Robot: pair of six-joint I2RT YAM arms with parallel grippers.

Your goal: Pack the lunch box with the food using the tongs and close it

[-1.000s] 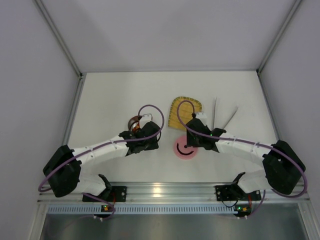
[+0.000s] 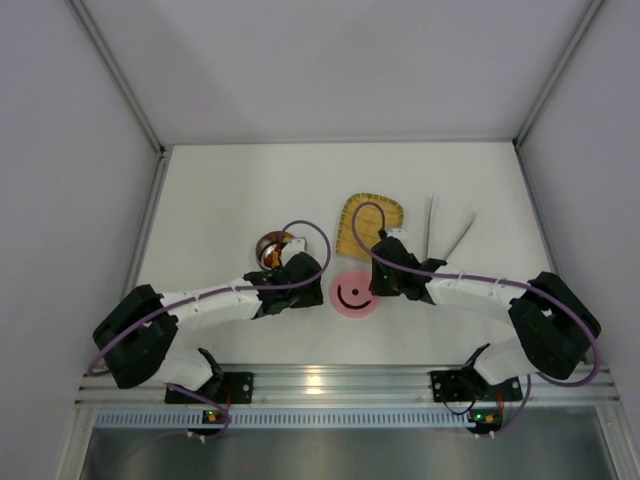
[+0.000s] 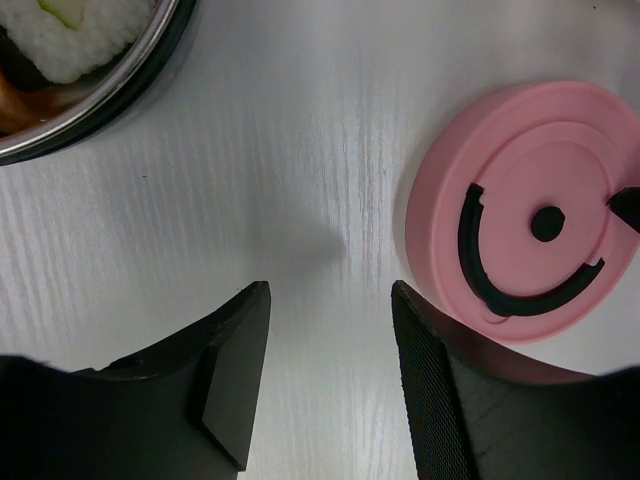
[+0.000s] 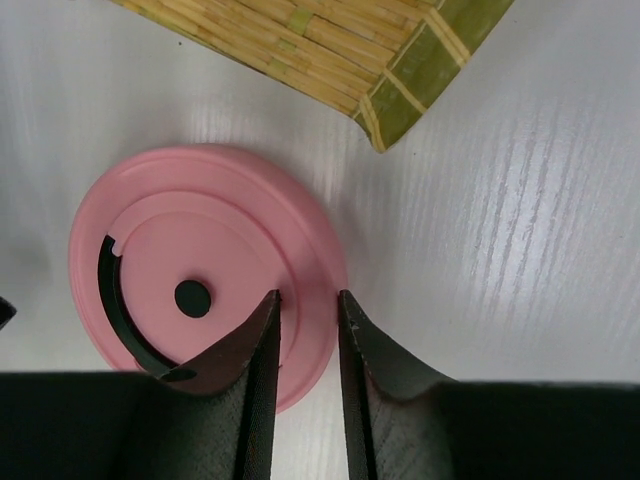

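The pink lid (image 2: 354, 293), with a black smile and a dot, is face up near the front middle of the table. My right gripper is at the lid's right edge. One finger is over its top and the other is at its outer rim, with a narrow gap between; whether they press on it cannot be told. My left gripper stands open and empty, left of the lid. A round metal lunch box (image 2: 267, 250) sits behind it, with white rice (image 3: 75, 45) inside.
A woven bamboo mat (image 2: 362, 222) lies behind the lid. Two thin sticks (image 2: 430, 225) lie to its right, apart from each other. Free table remains at the back and along the front.
The lid has shifted to the left, and my right gripper has moved slightly left along with it. My left gripper has moved a little to the right and forward.
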